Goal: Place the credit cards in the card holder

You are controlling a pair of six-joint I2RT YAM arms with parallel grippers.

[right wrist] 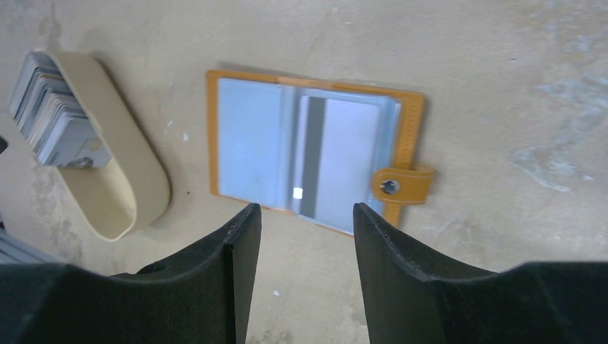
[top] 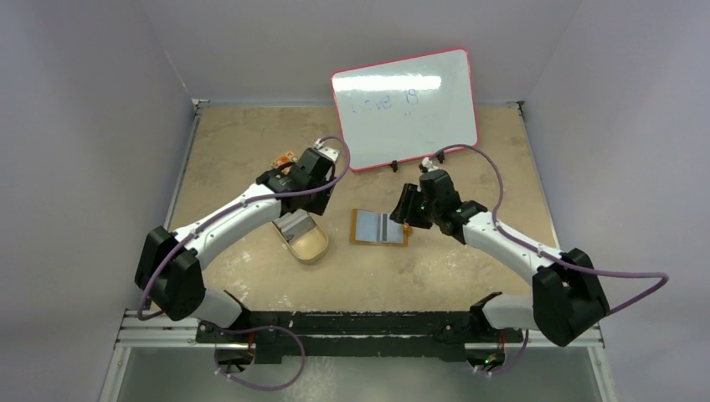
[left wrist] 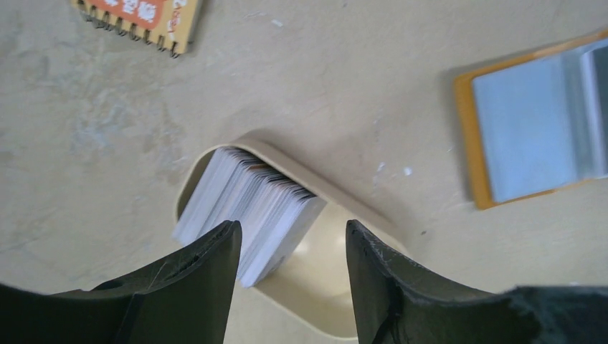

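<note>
Several cards (left wrist: 247, 204) stand stacked in the left end of a beige oval tray (left wrist: 337, 261), in the left wrist view. Above that tray hovers my left gripper, its fingers spread with nothing between them. The card holder (right wrist: 247, 140) lies opened flat, tan-edged with pale blue pockets. On its right half sits a white card with a dark stripe (right wrist: 348, 147). A tan clasp strap (right wrist: 410, 185) sticks out at its right edge. My right gripper is open over the holder's near right side, holding nothing.
An orange spiral notebook (left wrist: 143, 18) lies behind the tray. At the back leans a whiteboard (top: 406, 109) with a red frame. Bare table shows between tray and holder, and in front of both.
</note>
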